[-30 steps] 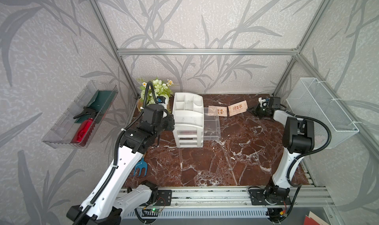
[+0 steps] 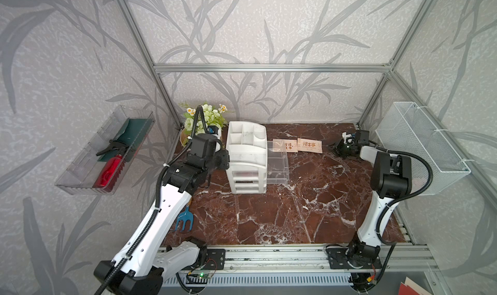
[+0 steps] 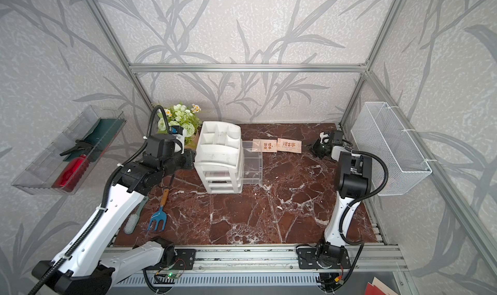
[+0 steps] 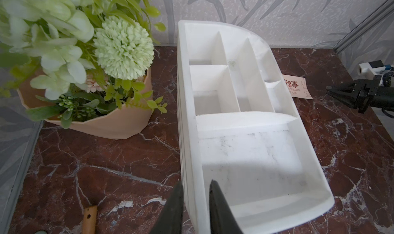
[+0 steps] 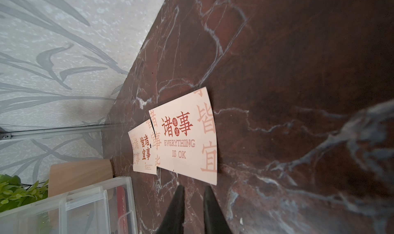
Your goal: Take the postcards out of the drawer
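Two pale postcards lie flat on the marble table at the back, right of the white organiser [image 2: 246,155]: one printed "Everything is OK" [image 5: 180,135], the other [image 5: 144,151] just beside it. A clear drawer [image 3: 252,170] sticks out from the organiser's right side. My left gripper is above the organiser's left rim, fingers part open on either side of it in the left wrist view; contact cannot be told. My right gripper hovers right of the postcards, shut, nothing visible between its fingers.
A flower pot [image 4: 94,127] stands behind left of the organiser. A blue fork [image 3: 158,217] and a brush [image 3: 132,222] lie front left. A wire basket [image 3: 388,150] hangs on the right. The middle front of the table is clear.
The right-hand postcard has turned and shifted slightly left from a second ago. My right gripper has moved slightly right, and the left arm has shifted slightly right.
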